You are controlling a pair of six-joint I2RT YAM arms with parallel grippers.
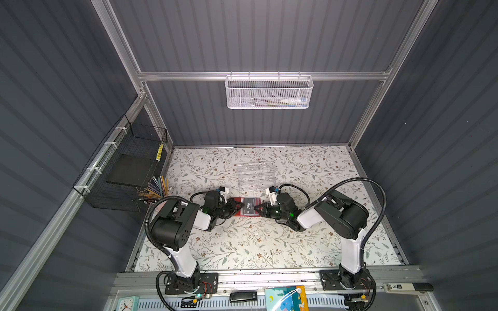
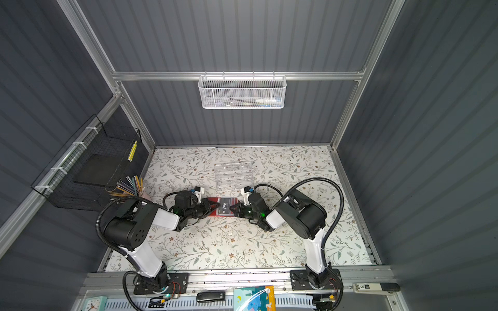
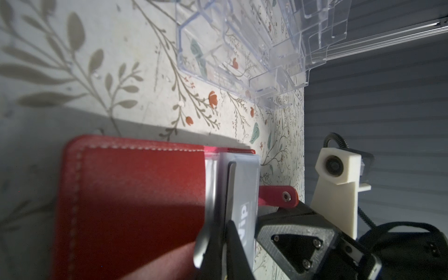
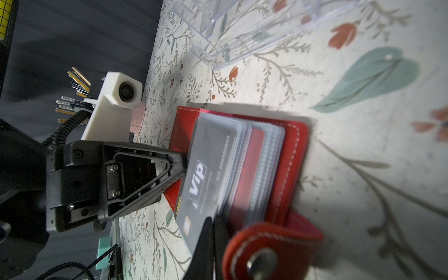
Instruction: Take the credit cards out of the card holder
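Note:
An open red card holder (image 1: 236, 201) lies on the table between my grippers, its clear sleeves holding a grey VIP card (image 4: 200, 172). My left gripper is shut at the left edge of the sleeve stack, its tips against the card's side. My right gripper is shut at the opposite side, beside the red snap strap (image 4: 284, 247). Whether anything thin is between either pair of fingertips is hidden.
A clear acrylic rack (image 1: 256, 173) stands just behind the holder. A black wire basket (image 1: 129, 171) and a cup of pencils (image 1: 155, 189) are at the left. Table is clear at the back right and in front.

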